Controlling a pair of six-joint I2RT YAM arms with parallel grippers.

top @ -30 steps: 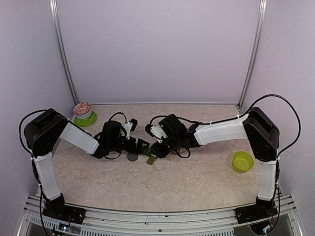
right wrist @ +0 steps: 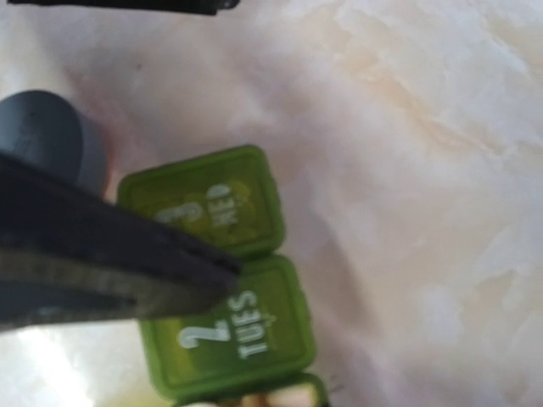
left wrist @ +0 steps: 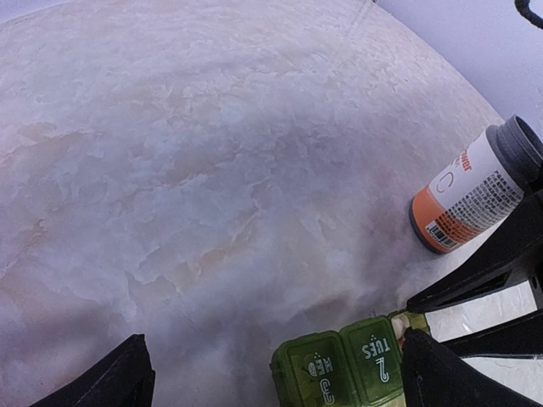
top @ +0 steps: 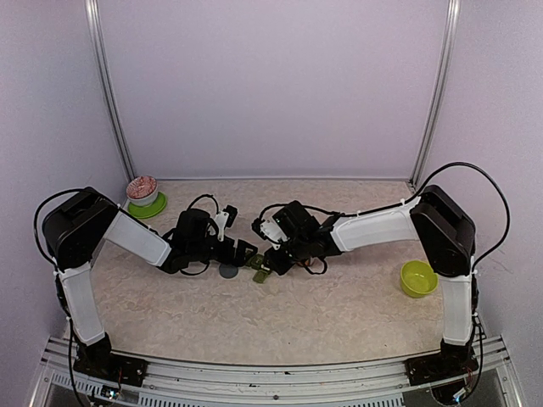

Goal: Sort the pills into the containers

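A green pill box (left wrist: 310, 365) lies mid-table, the lids of its WED and TUES compartments (right wrist: 229, 326) down. In the right wrist view, pale pills (right wrist: 293, 395) show in the compartment beyond TUES, cut off by the lower edge. My left gripper is open, one finger (left wrist: 119, 377) off to the side and the other (left wrist: 437, 373) over the TUES end. My right gripper reaches that end compartment, fingertips slightly apart at a pale piece; its grip is unclear. Beside the box stands a white-and-orange pill bottle (left wrist: 467, 191) with a grey top.
At the back left, a white bowl with reddish contents (top: 142, 188) stands over a green plate (top: 148, 209). A yellow-green bowl (top: 418, 278) is at the right. The front of the table is clear; both grippers crowd close together over the box.
My right arm has shifted slightly left and down in the top view, toward the box. My left arm holds its place, and the other objects look unmoved.
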